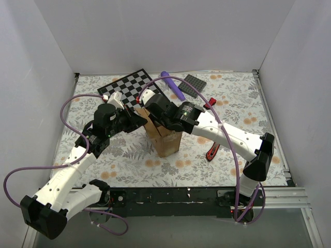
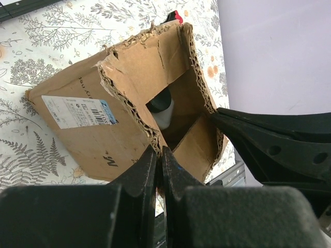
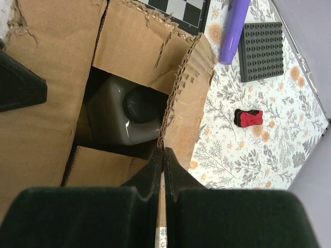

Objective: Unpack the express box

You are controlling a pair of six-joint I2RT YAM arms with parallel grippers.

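Observation:
The cardboard box [image 1: 165, 145] stands on the table with its top flaps parted. In the left wrist view its side bears a white label [image 2: 77, 111]. My left gripper is shut on one flap's torn edge. On the opposite side, my right gripper is shut on another flap [image 3: 187, 98], which is bent outward. Inside the box lies a grey container with a black cap [image 3: 139, 104]; its lower part is hidden. The right gripper's dark finger also reaches into the left wrist view, close to the box rim.
Behind the box lie a checkered board [image 1: 133, 85], a purple tube [image 1: 173, 86] and a dark studded plate [image 1: 192, 85]. A small red and black item [image 3: 248, 118] and a red cutter [image 1: 212, 151] are to the right. The table's front right is clear.

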